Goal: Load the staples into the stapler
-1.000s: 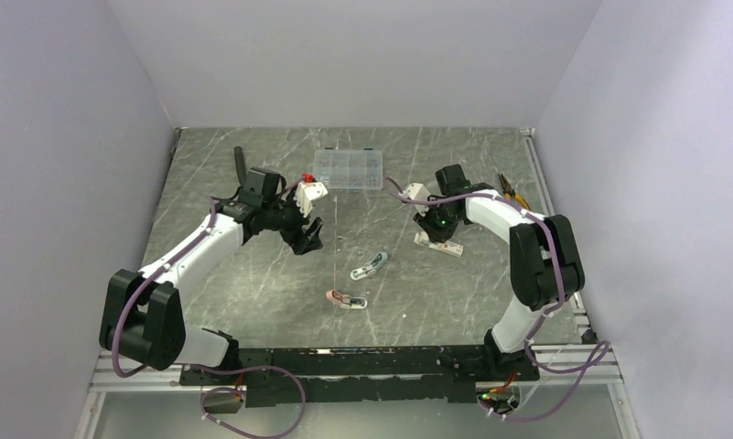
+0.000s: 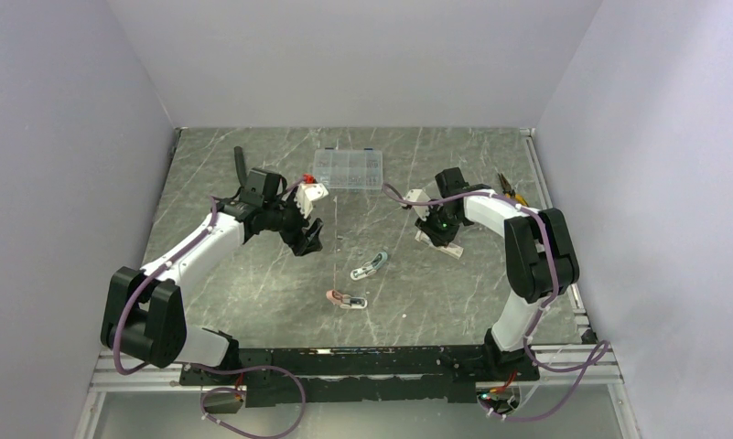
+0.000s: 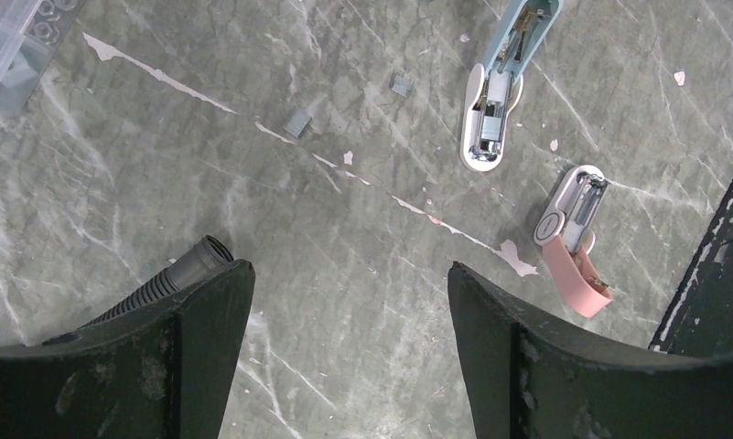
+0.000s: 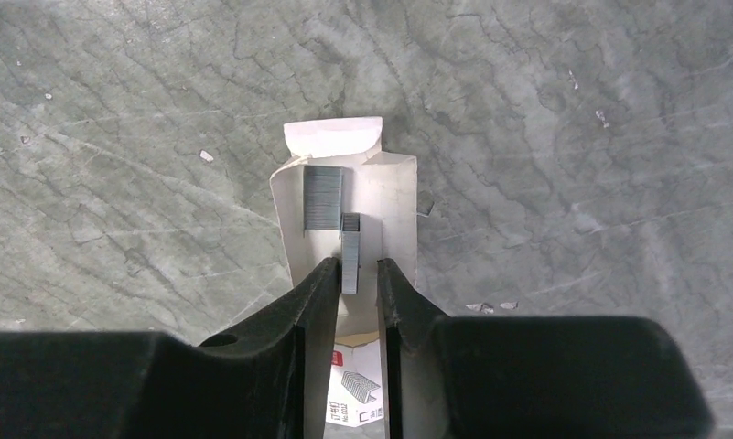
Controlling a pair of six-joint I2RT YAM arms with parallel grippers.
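Observation:
In the right wrist view, my right gripper is down over a white cardboard staple box (image 4: 399, 197), its fingertips close together. A narrow staple strip (image 4: 350, 247) lies between them, against the left fingertip, with a gap showing on the other side; I cannot tell whether it is gripped. Another staple block (image 4: 323, 198) rests in the box's far end. A blue-and-white stapler (image 3: 493, 105) and a pink-and-white stapler (image 3: 575, 229) lie with their tops swung back. My left gripper is wide open above bare table, empty.
A clear compartment case (image 2: 348, 169) stands at the back. Two small grey staple pieces (image 3: 297, 123) lie loose near the blue stapler. A black ribbed tube (image 3: 170, 282) is beside the left gripper; yellow-handled pliers (image 2: 513, 190) lie at the right edge.
My right arm has shifted slightly, its gripper coming a little lower and nearer over the staple box. The left arm and both staplers have stayed put.

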